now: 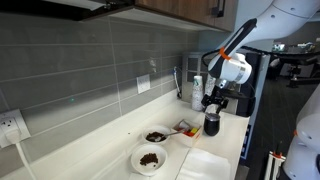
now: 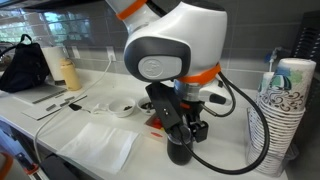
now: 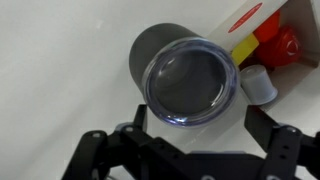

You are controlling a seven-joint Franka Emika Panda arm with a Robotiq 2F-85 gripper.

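A dark round canister with a clear, glassy top (image 3: 188,82) stands upright on the white counter. It is also visible as a dark canister (image 1: 211,124) in exterior view 1 and below the arm (image 2: 180,151) in exterior view 2. My gripper is open above it, its fingers spread wide, one at each side of the lower rim in the wrist view. Nothing shows gripped between them. Whether either finger touches the canister I cannot tell. In exterior view 2 the arm's wrist hides part of the canister's top.
Beside the canister lies a small box (image 3: 228,25) with red, yellow and white items. Two white bowls (image 1: 149,160) with dark contents stand farther along the counter. Stacked paper cups (image 2: 277,115) rise nearby. White paper (image 2: 98,146) covers part of the counter.
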